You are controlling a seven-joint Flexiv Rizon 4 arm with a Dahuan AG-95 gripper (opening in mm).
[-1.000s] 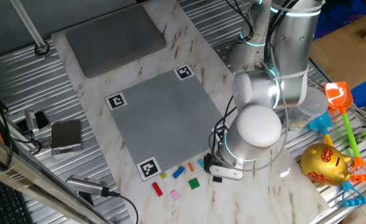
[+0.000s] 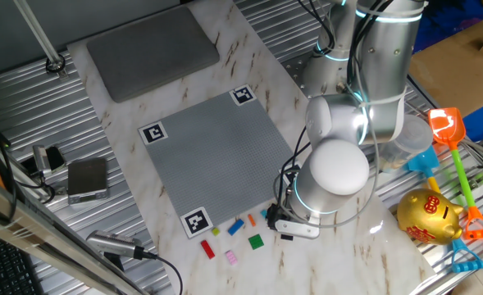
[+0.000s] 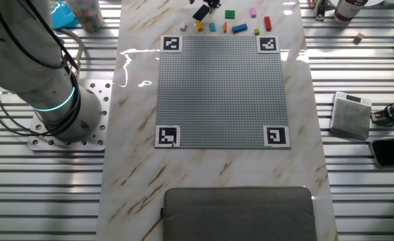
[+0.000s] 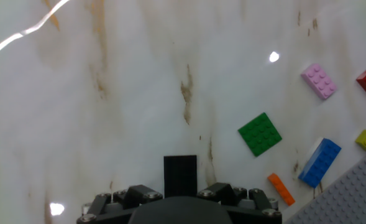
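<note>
A black brick (image 4: 180, 174) lies on the marble table, its near end hidden by my gripper in the wrist view. The fingers look open, with one dark finger on each side of the brick's line. Contact with the brick cannot be made out. In exterior view 2 the black brick (image 3: 201, 12) lies slanted near the top edge, beside gripper parts mostly cut off. A green brick (image 4: 260, 134), pink brick (image 4: 319, 81), blue brick (image 4: 320, 163) and orange brick (image 4: 281, 189) rest to the right in the wrist view.
The grey baseplate (image 3: 223, 94) has square markers at its corners and no bricks on it. White, yellow and teal bricks (image 3: 212, 27) line its edge. A dark grey case (image 2: 152, 53) occupies the table's far end. A gold piggy bank (image 2: 428, 216) stands off the table's side.
The arm has shifted very slightly in exterior view 1. The bricks look unmoved.
</note>
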